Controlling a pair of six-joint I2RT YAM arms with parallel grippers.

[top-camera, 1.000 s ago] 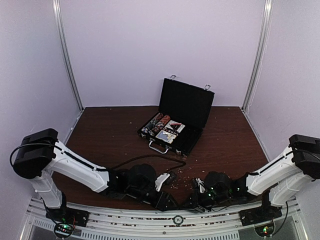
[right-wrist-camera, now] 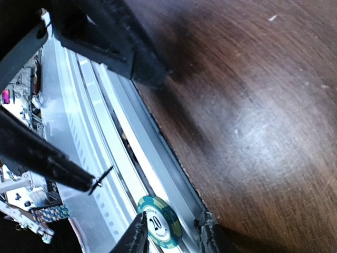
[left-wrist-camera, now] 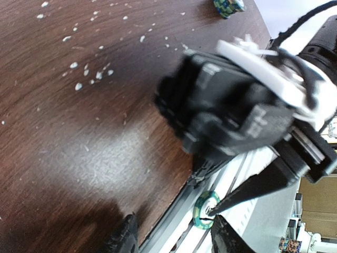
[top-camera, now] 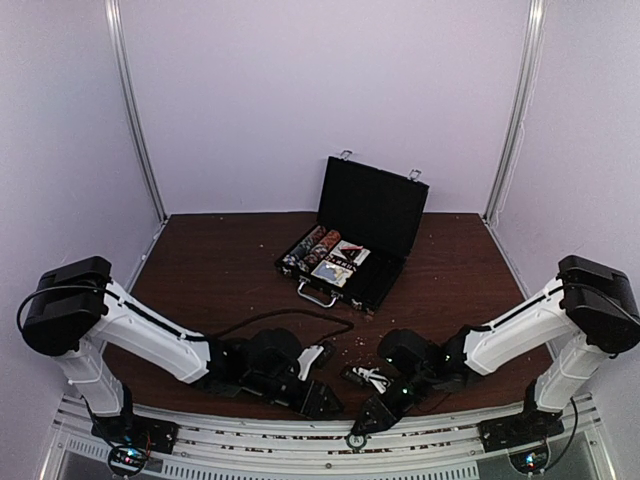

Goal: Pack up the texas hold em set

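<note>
A green-and-white poker chip lies flat on the metal rail in front of the table. My right gripper is over it, fingers apart, and the chip shows between its fingertips; in the left wrist view one right fingertip overlaps the chip. Whether the fingers press it I cannot tell. My left gripper stands partly open just left, with nothing between its fingers. Behind, the black case lies open with chip rows and cards inside.
The table's front edge meets the slotted rail. Small pale flecks dot the wood. A dark cable arcs behind the left gripper. The two grippers are close together. The tabletop beside the case is clear.
My right gripper has moved left and toward the front edge, from beside the left gripper to over the chip. My left arm has drawn slightly left. The case is unmoved.
</note>
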